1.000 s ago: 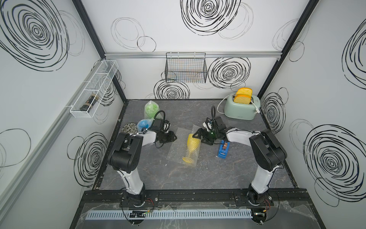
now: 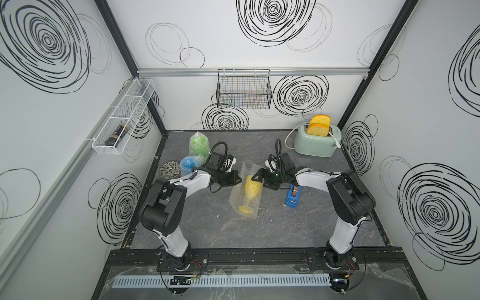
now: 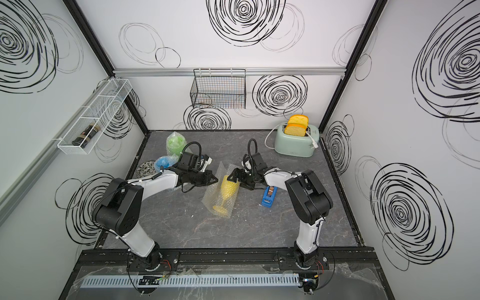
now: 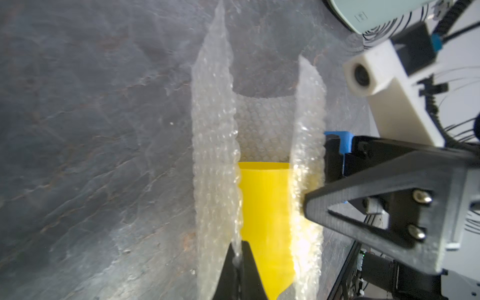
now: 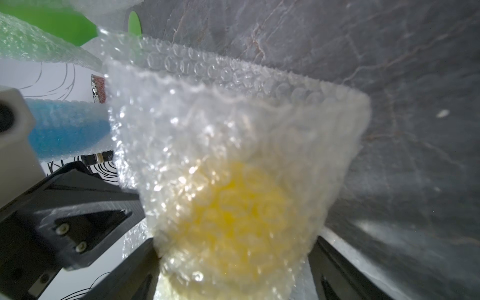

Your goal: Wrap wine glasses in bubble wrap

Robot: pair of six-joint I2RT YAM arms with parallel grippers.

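A yellow wine glass (image 2: 251, 192) lies on its side on a bubble wrap sheet (image 2: 235, 202), whose sides stand up around it. My left gripper (image 2: 237, 179) is shut at the sheet's left side, its tips on the raised edge in the left wrist view; whether film is between them is unclear. My right gripper (image 2: 264, 179) is at the right flap over the glass's bowl, wrap and yellow showing between its fingers in the right wrist view; its grip is unclear.
Wrapped green (image 2: 199, 144) and blue (image 2: 190, 164) items stand back left. A blue tape dispenser (image 2: 293, 199) lies right of the glass, a toaster (image 2: 315, 145) at back right. The front table is clear.
My left gripper has moved right and up, and the sheet's left side has risen toward the glass. The right arm looks almost unchanged.
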